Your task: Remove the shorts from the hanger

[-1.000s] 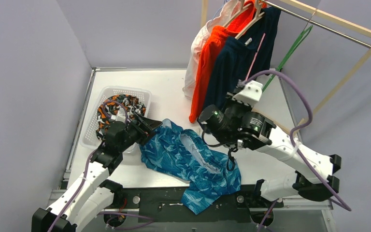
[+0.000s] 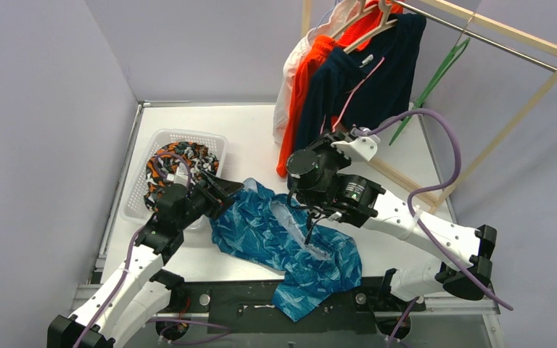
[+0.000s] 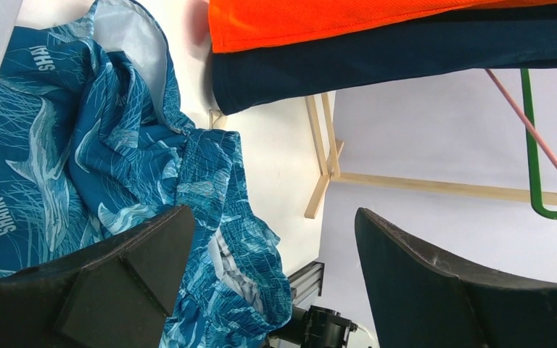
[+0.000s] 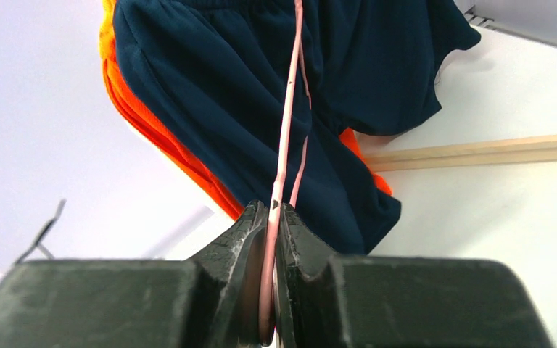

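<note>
Navy shorts (image 2: 382,72) hang on a beige hanger (image 2: 374,35) from the rack. In the right wrist view, my right gripper is shut on a pink hanger, which extends up in front of the navy shorts (image 4: 261,94). The shorts hang beyond the fingers. Blue patterned shorts (image 2: 261,225) lie spread on the table. My left gripper stands open near the blue shorts (image 3: 123,145), with nothing held between its fingers.
Orange shorts (image 2: 303,94) and a pale garment (image 2: 289,83) hang behind the navy pair. An empty green hanger (image 2: 441,72) is at the rack's right. A white basket (image 2: 221,145) holding patterned cloth stands at left.
The right arm swung left, holding the pink hanger. The navy shorts shift and turn. The left arm and blue shorts have not moved.
</note>
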